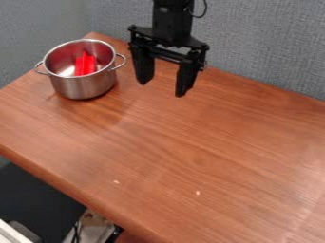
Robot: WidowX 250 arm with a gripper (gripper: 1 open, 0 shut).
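Observation:
A black gripper (164, 78) hangs at the upper middle, above the wooden table, its two fingers spread wide with nothing between them. To its left stands a steel pot (80, 85) with two side handles, holding a red object (86, 64). The gripper is to the right of the pot, apart from it.
The wooden table (203, 161) is bare across its middle and right. A grey padded wall (267, 47) runs behind it. Dark floor and some cables show beyond the table at the lower left.

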